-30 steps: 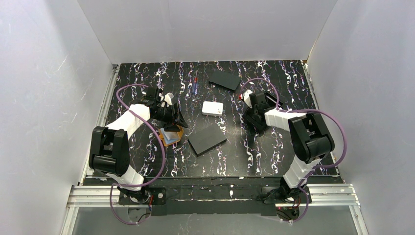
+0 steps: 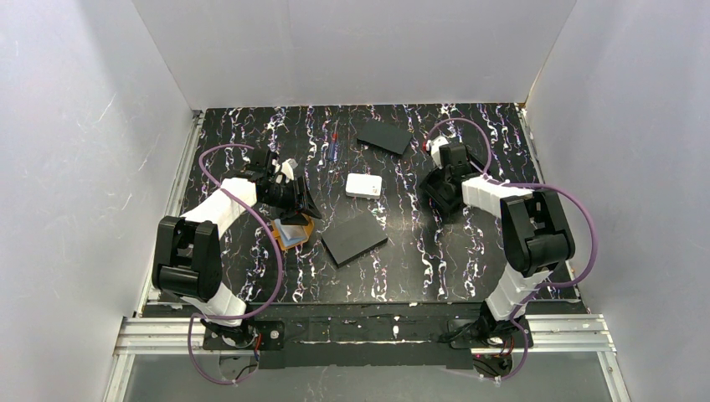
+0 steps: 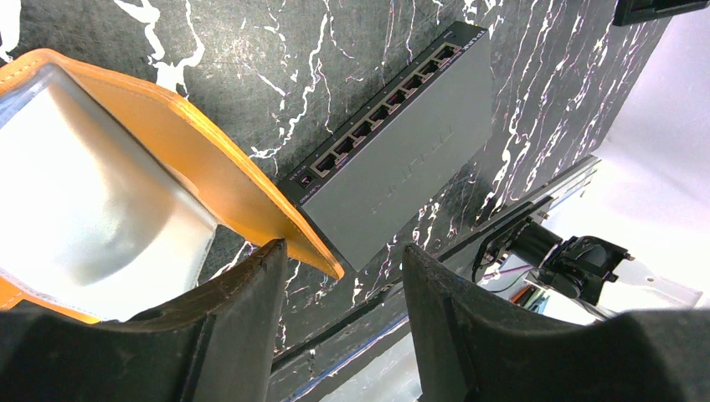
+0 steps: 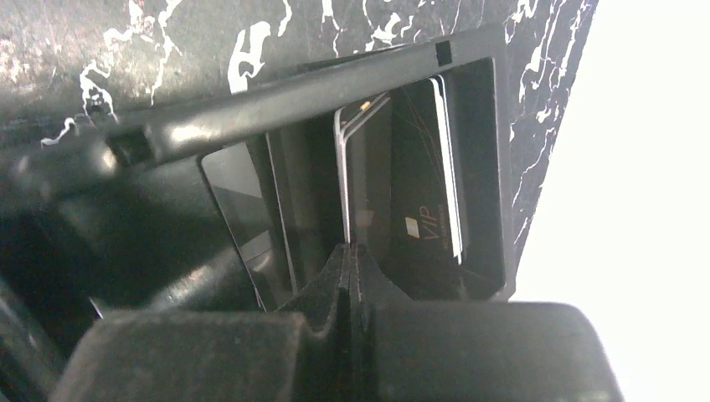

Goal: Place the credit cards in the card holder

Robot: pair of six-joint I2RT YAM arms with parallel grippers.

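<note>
Near the left arm lies the orange-edged card holder (image 2: 285,238), its pale lining showing. My left gripper is part open at it, with the end of the orange edge (image 3: 311,239) reaching between the fingers. Several cards stand on edge in a black box (image 2: 436,192) on the right; a dark VIP card (image 4: 429,201) is among them. Inside the box my right gripper is shut, its tips meeting the lower end of a light-edged credit card (image 4: 342,172). Whether that card is pinched between them cannot be seen.
A flat black box with a row of ports (image 2: 355,239) lies right of the card holder. Behind it sit a white box (image 2: 363,186) and a black slab (image 2: 384,136). A blue screwdriver (image 2: 332,149) lies at the back. The front centre-right table is clear.
The right arm's gripper has shifted right and slightly backward, and the black box seems to have moved a little the same way. The left arm looks still.
</note>
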